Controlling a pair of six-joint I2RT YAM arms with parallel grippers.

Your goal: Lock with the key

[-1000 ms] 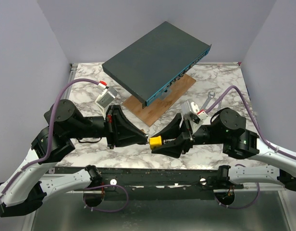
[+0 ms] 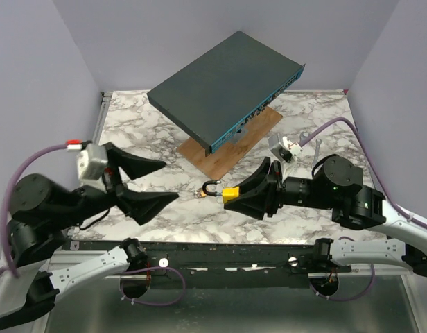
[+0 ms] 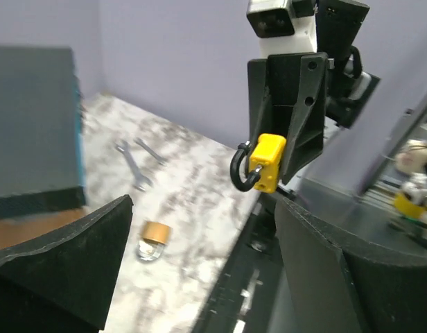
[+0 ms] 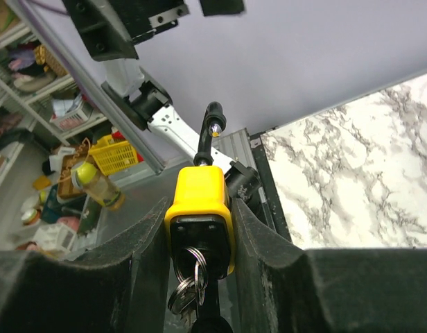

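The yellow padlock point(image 2: 231, 193) is gripped by my right gripper point(image 2: 240, 195), which is shut on its body. Its dark shackle point(image 2: 211, 188) points left; one leg enters the body, and the other leg's end point(image 4: 215, 130) stands free. Silvery rings point(image 4: 198, 277) hang at the body's near end between the right fingers; a key itself cannot be made out clearly there. My left gripper point(image 2: 171, 180) stands open and empty, a short way left of the shackle. From the left wrist view the padlock shows beyond the open left fingers point(image 3: 96, 260).
A large dark rack box point(image 2: 224, 87) rests over a wooden board point(image 2: 220, 156) at the back. Wrenches point(image 3: 134, 166) lie on the marble table to the right. A small brown block with a silvery piece point(image 3: 155, 232) lies on the table below. Marble point(image 2: 134, 125) at the left is free.
My left gripper was at the padlock's left end; it has opened and drawn back left. The shackle now shows. The right gripper has shifted slightly right with the padlock.
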